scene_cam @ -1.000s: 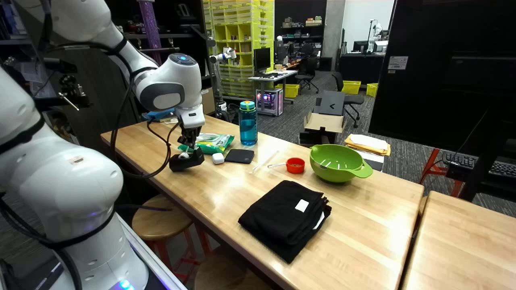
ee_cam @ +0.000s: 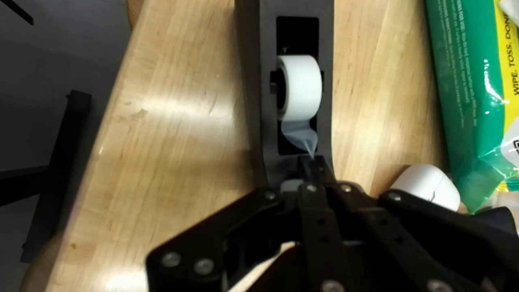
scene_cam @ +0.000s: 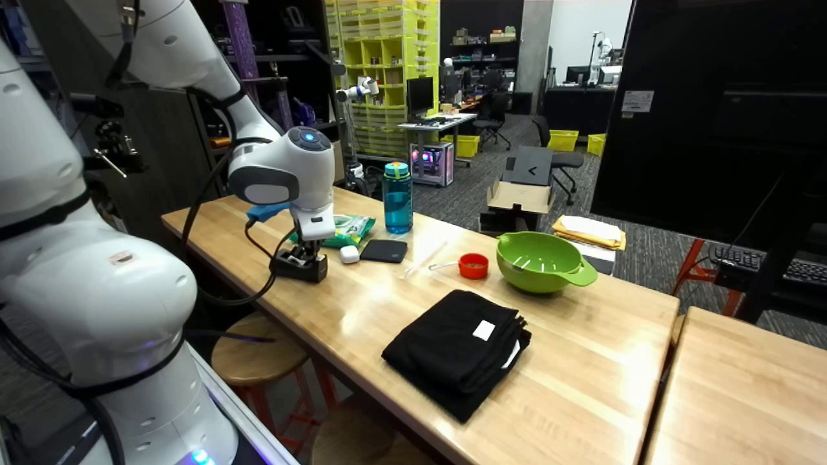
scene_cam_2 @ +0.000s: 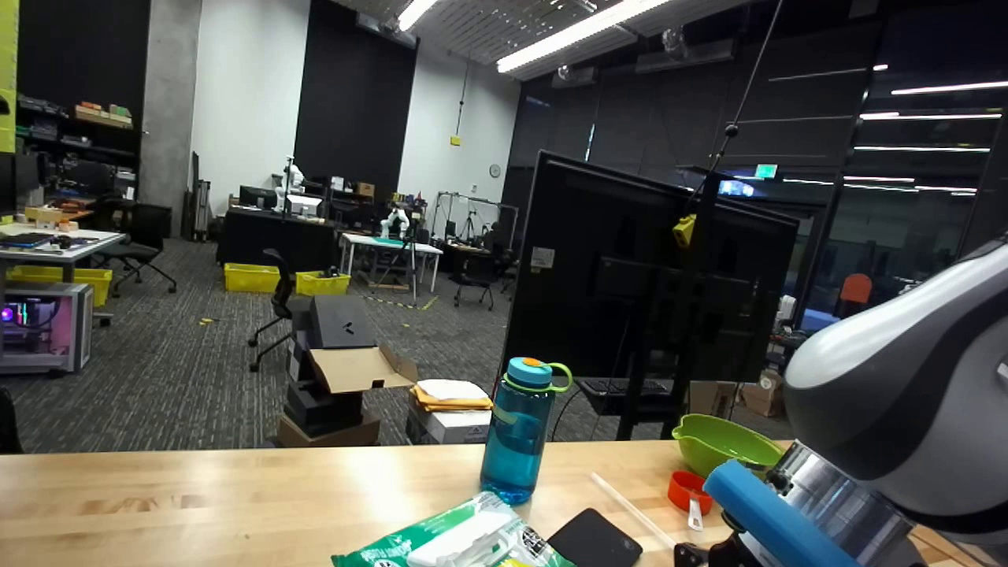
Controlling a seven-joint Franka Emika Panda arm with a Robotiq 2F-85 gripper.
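A black tape dispenser (ee_cam: pixel 297 168) stands on the wooden table, and its white tape roll (ee_cam: pixel 302 87) is in the slot. From the roll a thin strip of tape (ee_cam: pixel 297 132) runs, twisting to a narrow point at my fingertips. My gripper is shut at the dispenser's front end, with the strip's tip seemingly pinched between the fingers; the exact contact is hard to see. In exterior view 1 the gripper (scene_cam: pixel 309 251) points down over the dispenser (scene_cam: pixel 299 268). The dispenser's front part is hidden behind the fingers in the wrist view.
Close by are a white rounded case (scene_cam: pixel 349 254), a green wipes pack (scene_cam: pixel 346 230), a black flat item (scene_cam: pixel 384 250) and a blue bottle (scene_cam: pixel 397 198). Further off lie a red measuring cup (scene_cam: pixel 473 266), green bowl (scene_cam: pixel 543 262) and folded black cloth (scene_cam: pixel 457 346). The front table edge is near.
The gripper has come down and slightly toward the front edge. The dispenser, which looked tilted a second ago, now sits flatter and has shifted slightly.
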